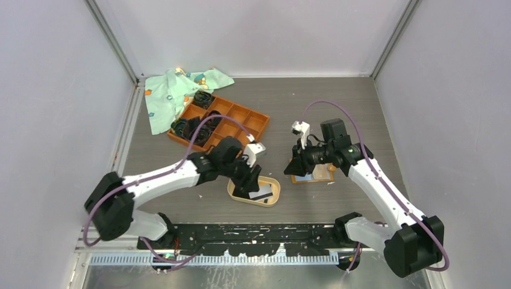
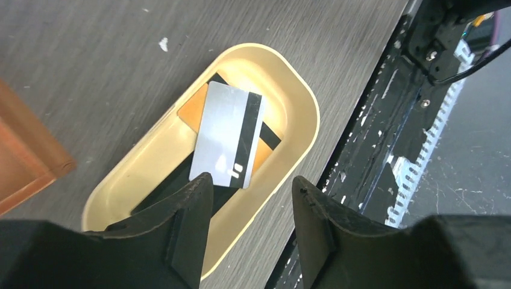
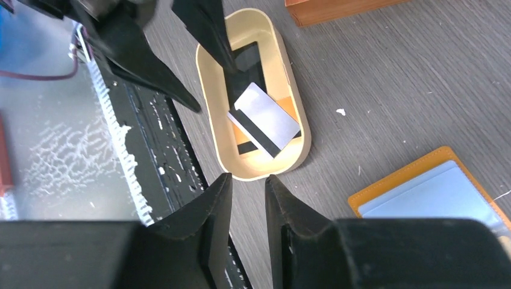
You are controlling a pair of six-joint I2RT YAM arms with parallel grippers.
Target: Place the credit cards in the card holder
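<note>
A silver card with a black stripe (image 2: 226,132) lies on top of other cards, black and orange, in the cream oval tray (image 1: 231,191). My left gripper hangs over this tray, open, its fingers (image 2: 191,223) apart and empty. In the right wrist view the same silver card (image 3: 271,117) shows clear of the left fingers. The card holder, tan-edged with a pale blue pocket (image 3: 431,192), lies to the tray's right. Beside it, on its left, my right gripper is partly open with a narrow empty gap. From above, the right arm covers part of the holder.
Behind the tray stands an orange-brown compartment box (image 1: 256,123) with black coiled cables (image 1: 203,98). A patterned green cloth (image 1: 166,99) lies at the back left. The table at the back right is bare.
</note>
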